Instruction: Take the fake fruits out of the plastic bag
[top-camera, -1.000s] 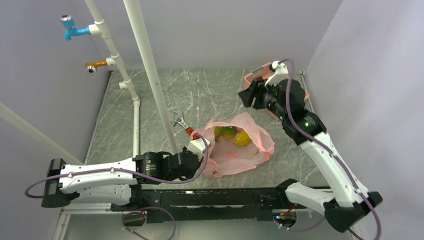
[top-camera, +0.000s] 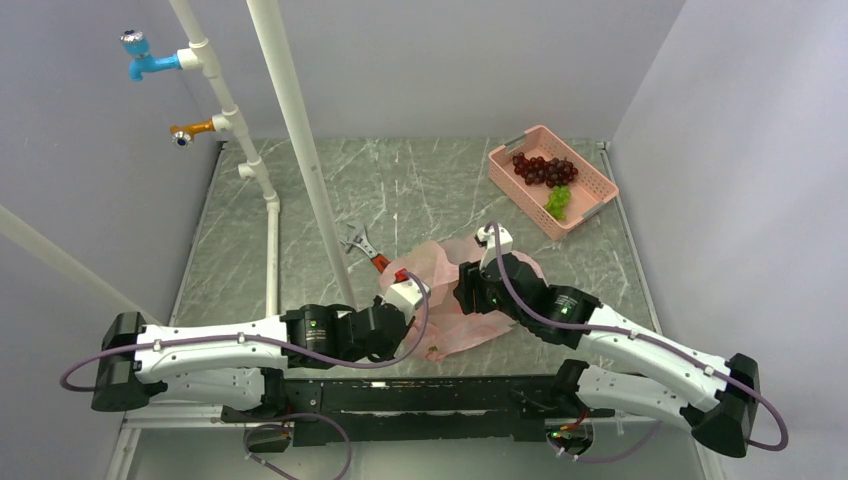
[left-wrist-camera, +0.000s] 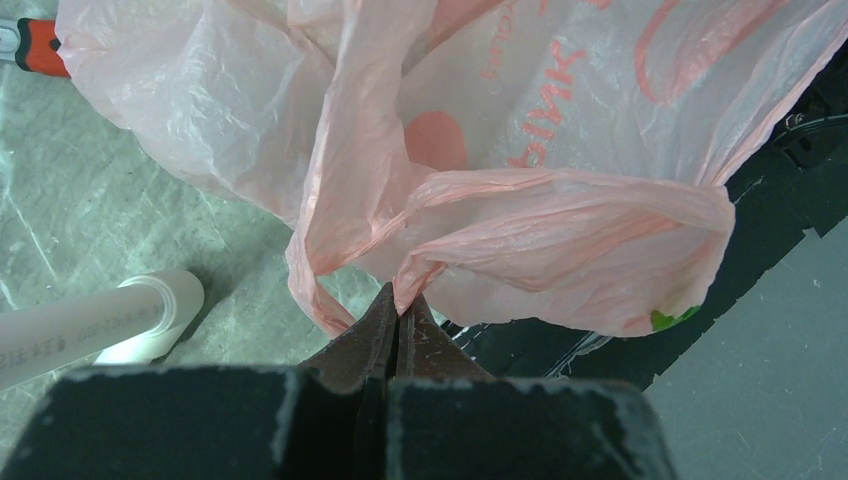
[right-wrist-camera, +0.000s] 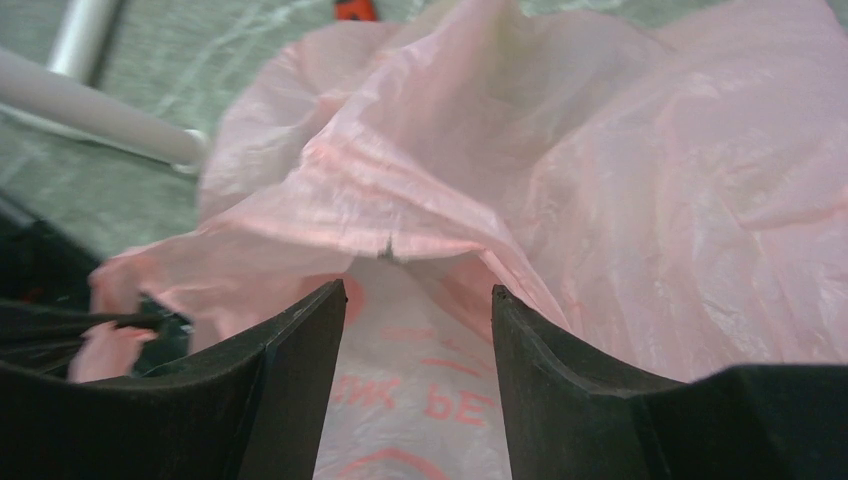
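Note:
The pink translucent plastic bag (top-camera: 470, 330) lies crumpled near the table's front edge, its mouth raised. My left gripper is shut on a gathered fold of the bag's rim (left-wrist-camera: 540, 185). Over the bag's mouth, my right gripper stands open, with its fingers (right-wrist-camera: 308, 335) apart around the opening and nothing gripped. Film and my arm hide the fruits inside the bag. A small green spot (left-wrist-camera: 675, 318) shows at the bag's lower corner in the left wrist view; I cannot tell what it is.
At the back right stands a pink basket (top-camera: 603, 183) holding dark grapes (top-camera: 545, 170) and a green bunch (top-camera: 558, 203). An adjustable wrench (top-camera: 361, 242) lies left of the bag, near a white pipe (top-camera: 300, 130). The back middle table is clear.
My right gripper has come from beside the basket forward and down to the bag. Yellow and green fruits seen in the bag earlier are now hidden. The left gripper has barely shifted.

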